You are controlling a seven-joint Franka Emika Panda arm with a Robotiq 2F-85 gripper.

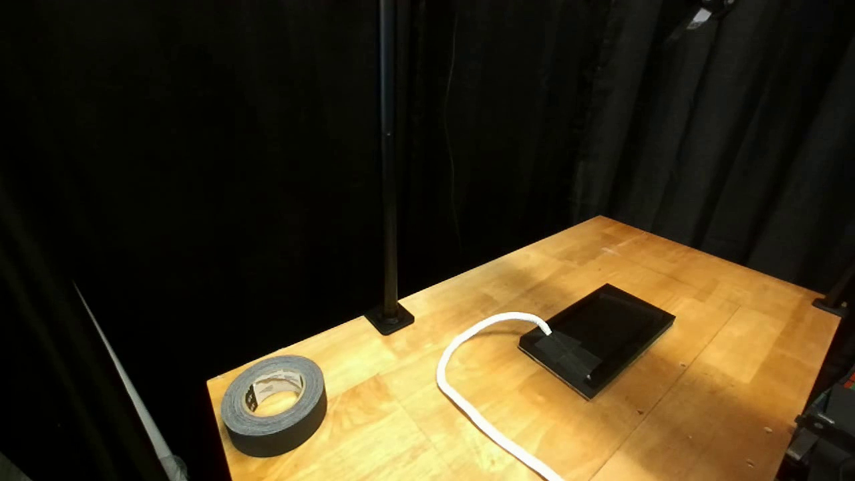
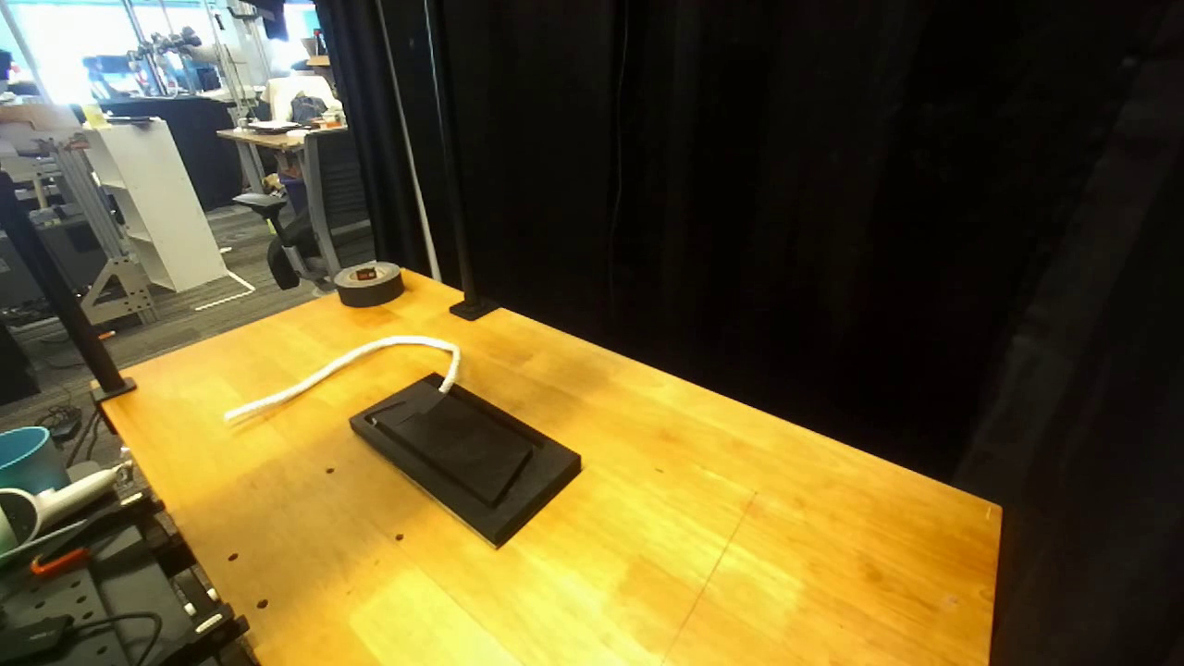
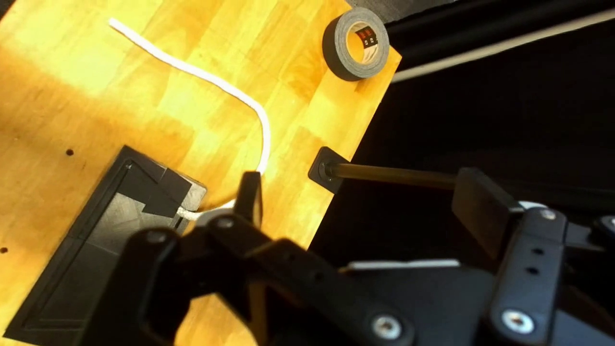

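A white rope (image 1: 481, 421) curves over the wooden table, one end fixed under dark tape on a flat black rectangular board (image 1: 621, 329). In the wrist view the rope (image 3: 216, 80) bends round from the board (image 3: 75, 277), and its free end lies at the upper left. A grey roll of tape (image 1: 274, 407) rests flat at a table corner. My gripper is open, its fingers wide apart and nothing between them. It hangs above the table, and its left finger (image 3: 250, 199) covers part of the rope from the camera.
A black post (image 1: 390, 240) stands on a square foot at the table's edge, beside the dark curtain. Another post (image 2: 67, 300) rises from the opposite edge. Bare tabletop (image 2: 710, 522) stretches beyond the board, away from the tape roll.
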